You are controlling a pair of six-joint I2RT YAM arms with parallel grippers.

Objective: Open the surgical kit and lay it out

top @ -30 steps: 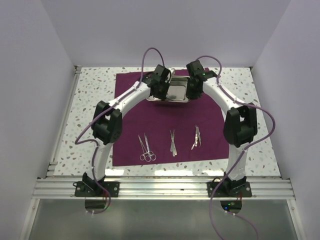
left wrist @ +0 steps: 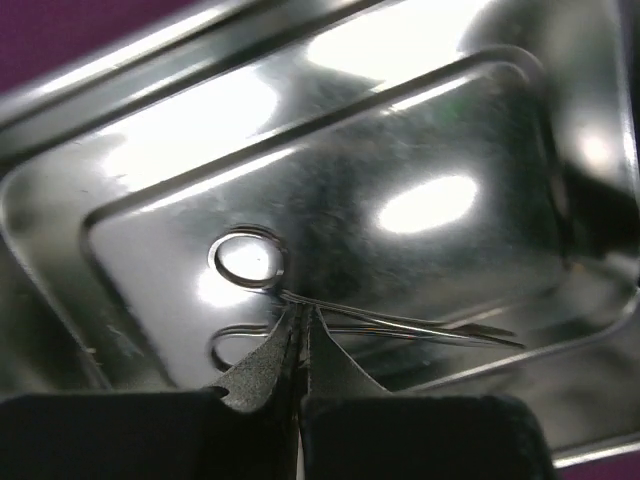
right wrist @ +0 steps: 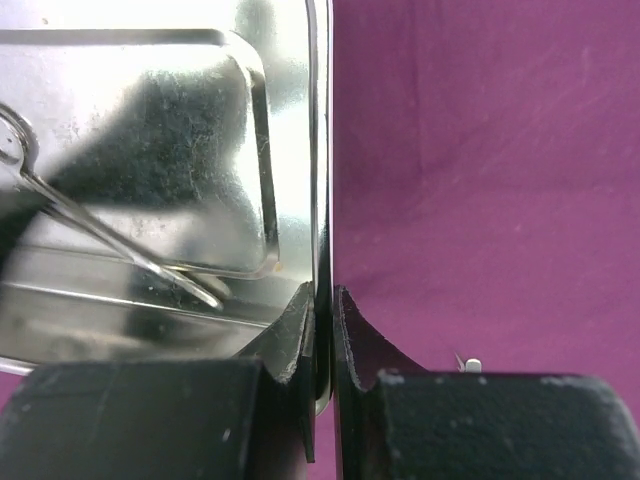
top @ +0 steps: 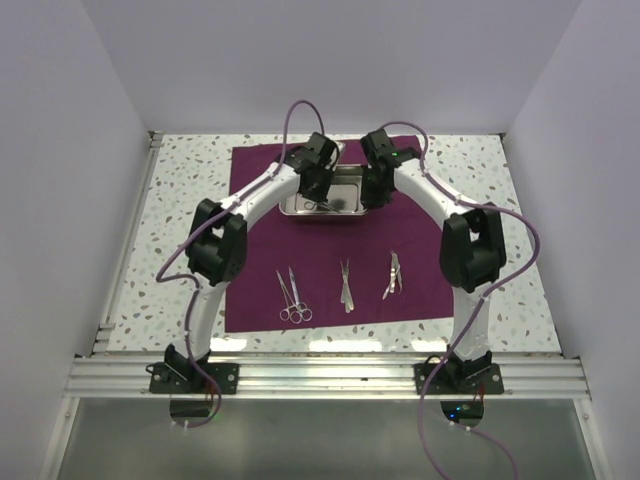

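Note:
The metal tray [top: 300,211] sits at the back of the purple cloth. Inside lie scissors or forceps [left wrist: 400,325] with two ring handles, near the tray's long wall. Over their handles, just by the rings, stands my left gripper, its fingers shut together with nothing between them; the tool shows outside the fingertips and runs past them on both sides. My right gripper is shut on the tray's short side rim [right wrist: 322,150], one finger inside and one outside. In the top view both grippers partly hide the tray.
On the cloth [top: 320,250] lie two ring-handled tools [top: 294,312] at left, a tweezers-like pair [top: 346,290] in the middle, and slim instruments [top: 393,275] at right. Bare cloth separates them from the tray.
The tray and right gripper have shifted left and toward the front. My left gripper closed at the ring-handled tool inside the tray but didn't catch it.

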